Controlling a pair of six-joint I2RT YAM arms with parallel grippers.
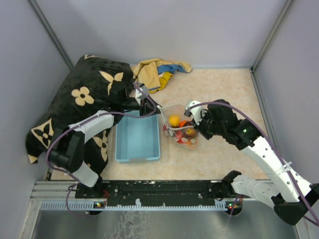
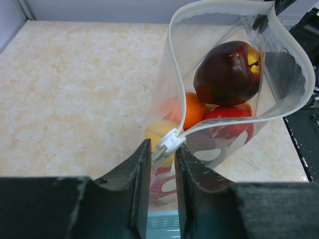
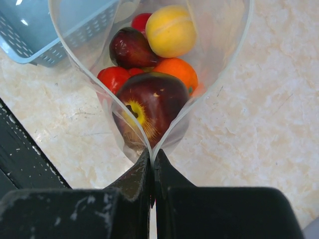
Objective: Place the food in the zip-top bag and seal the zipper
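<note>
The clear zip bag (image 1: 179, 139) stands upright with its mouth gaping, holding a yellow fruit (image 3: 171, 31), an orange (image 3: 177, 74), red pieces and dark fruit (image 3: 149, 107). My left gripper is at the bag's left corner, fingertips around the white slider (image 2: 171, 143), partly closed; whether it grips is unclear. My right gripper is shut on the bag's rim at the opposite corner.
A blue plastic basket (image 1: 137, 139), empty, sits left of the bag. A dark floral cushion (image 1: 84, 99) lies at the left, yellow and blue cloths (image 1: 149, 74) behind. Bare table surrounds the bag's right and front.
</note>
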